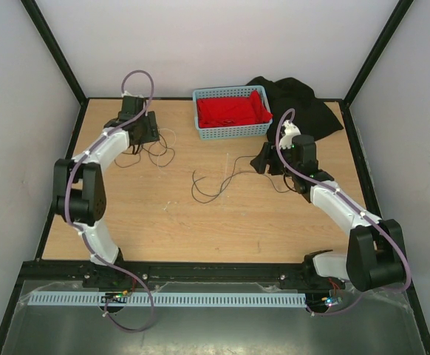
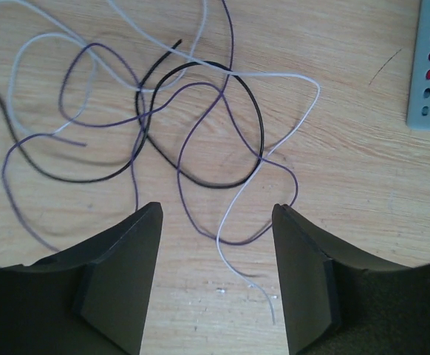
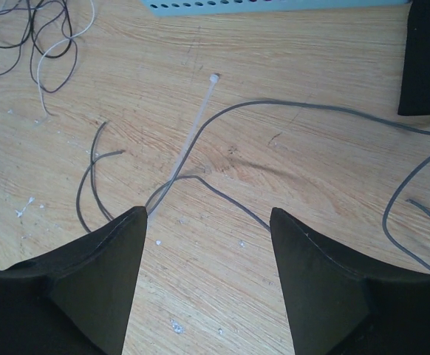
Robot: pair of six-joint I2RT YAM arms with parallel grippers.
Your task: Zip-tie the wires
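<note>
Thin wires in black, purple-grey and white lie tangled in loops (image 2: 262, 140) at the table's far left, below my left gripper. Its fingers stand apart with only bare table and wires seen between them. A separate grey wire (image 3: 281, 103) curves across the middle of the table, two of its ends crossing at the left in the right wrist view. A clear zip tie (image 3: 199, 118) lies straight on the wood, touching or crossing that wire. My right gripper is open above the wire's right part, and nothing sits between its fingers.
At the back stands a blue-grey basket (image 1: 233, 134) holding red cloth (image 1: 230, 111). Black cloth (image 1: 304, 107) lies to its right. The front half of the table (image 1: 200, 237) is mostly clear apart from small scraps.
</note>
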